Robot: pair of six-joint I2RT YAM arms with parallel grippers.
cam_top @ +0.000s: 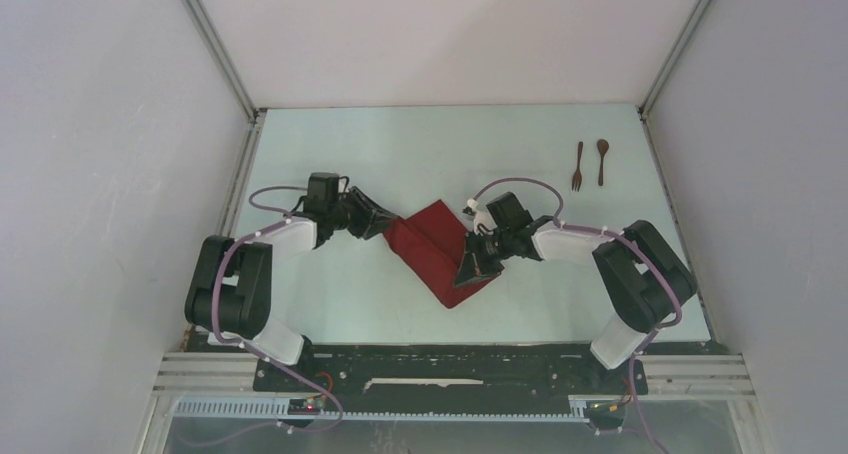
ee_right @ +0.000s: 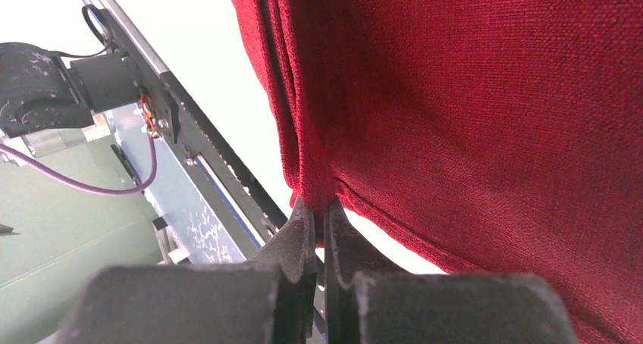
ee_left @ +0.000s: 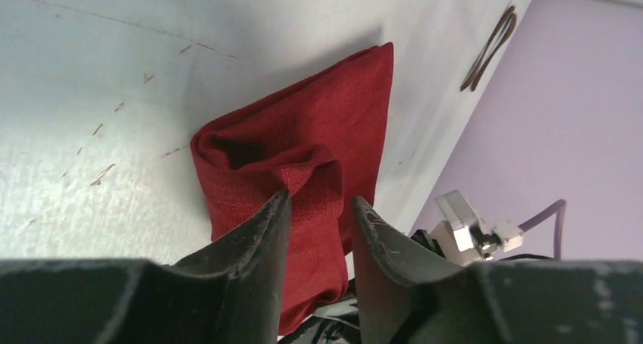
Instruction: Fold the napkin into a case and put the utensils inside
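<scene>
A dark red napkin (cam_top: 420, 254) lies in the table's middle, with a folded band along its near-left side and a curled left corner (ee_left: 250, 185). My left gripper (cam_top: 380, 222) is part open above that corner, its fingertips apart; whether cloth is between them is unclear. My right gripper is shut on the folded edge of the napkin (ee_right: 485, 132) near its front corner. A wooden fork (cam_top: 578, 169) and wooden spoon (cam_top: 601, 161) lie side by side at the back right.
The white table (cam_top: 360, 144) is otherwise clear at the back and left. Walls stand on both sides and behind; a dark rail runs along the front edge.
</scene>
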